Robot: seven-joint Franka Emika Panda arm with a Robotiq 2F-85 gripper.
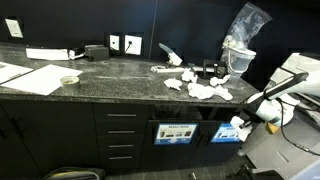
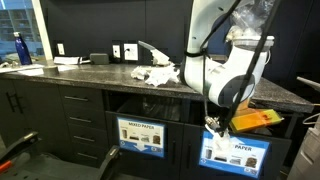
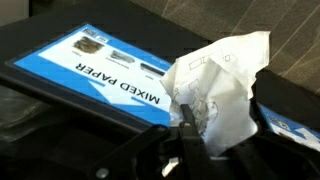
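Note:
A crumpled white sheet of paper [image 3: 215,85] fills the middle of the wrist view, and my gripper is shut on its lower end. The paper hides most of the fingertips. Behind it is the blue-and-white "MIXED PAPER" sign [image 3: 105,75], with a second blue sign [image 3: 290,127] partly visible at right. In exterior view 2 the gripper [image 2: 215,124] hangs in front of the right-hand cabinet opening, above the "PAPER" sign [image 2: 235,153]. Exterior view 1 shows the held paper [image 1: 241,126] near the bins, below counter height.
Several more crumpled white papers [image 1: 205,91] lie on the dark countertop [image 1: 120,88]. A clear plastic tub [image 1: 240,58] stands at its right end. The counter's front edge [image 2: 170,92] is close to the arm. Open floor lies before the cabinets.

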